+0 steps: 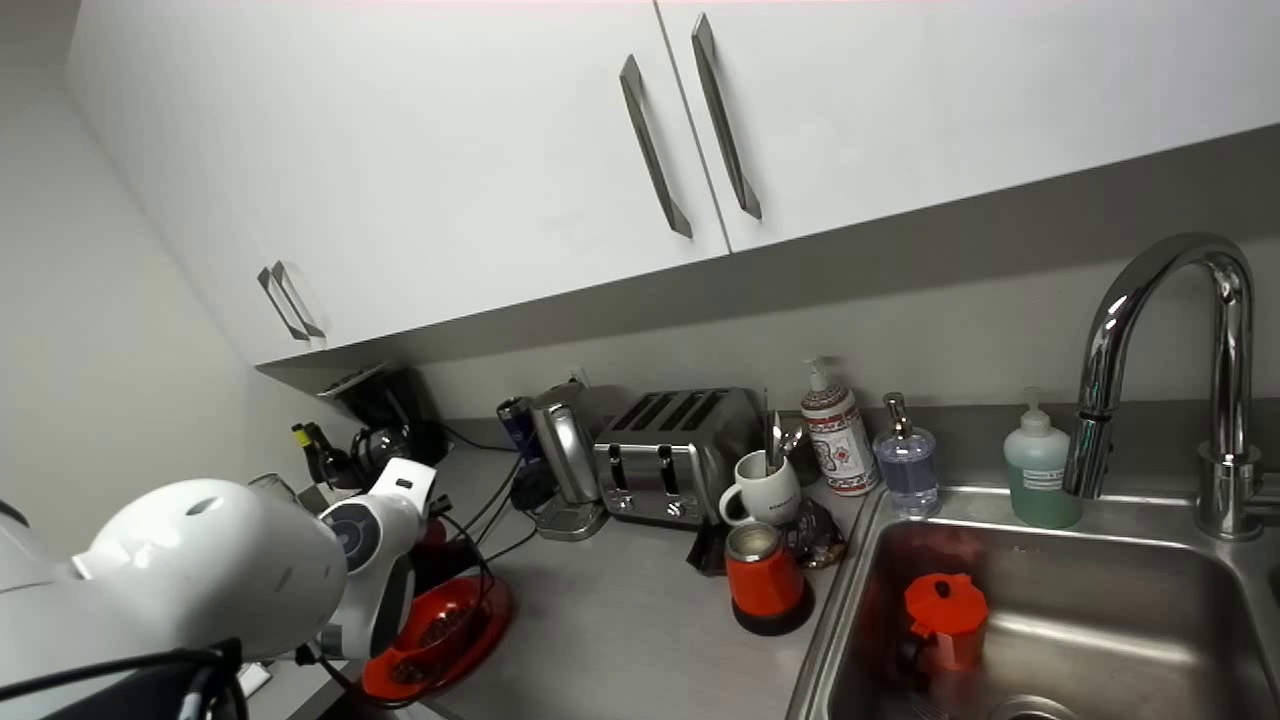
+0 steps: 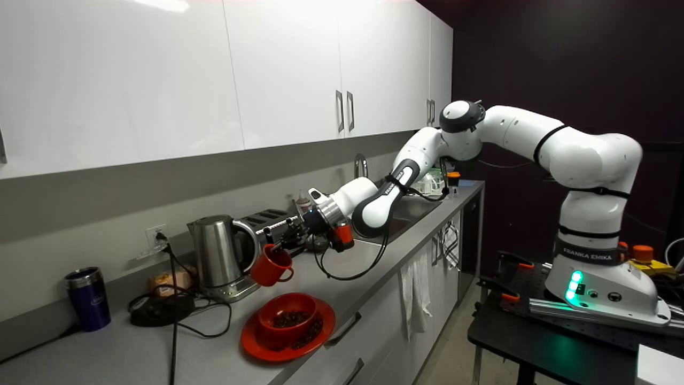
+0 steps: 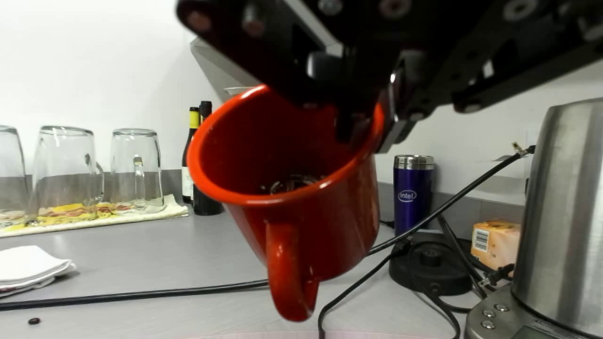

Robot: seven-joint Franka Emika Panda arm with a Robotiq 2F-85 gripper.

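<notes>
A red mug [image 3: 333,226] hangs tilted above the counter, my gripper shut on its rim. Some dark bits show deep inside the mug. In exterior view 2 the mug [image 2: 272,266] is off to the back-left side of a red bowl [image 2: 292,324], higher than it and apart from it. The bowl holds dark beans and rests on a red plate [image 2: 251,340], where more beans lie beside it. In exterior view 1 the arm hides most of the mug and part of the plate [image 1: 498,618].
Close to the mug stands a steel kettle [image 2: 215,256], with black cables [image 3: 226,289] across the counter. A blue tumbler [image 3: 411,195], glass mugs [image 3: 65,169] and bottles [image 3: 206,200] stand farther off. Near the sink are a toaster [image 1: 654,474] and a red-orange canister [image 1: 764,582].
</notes>
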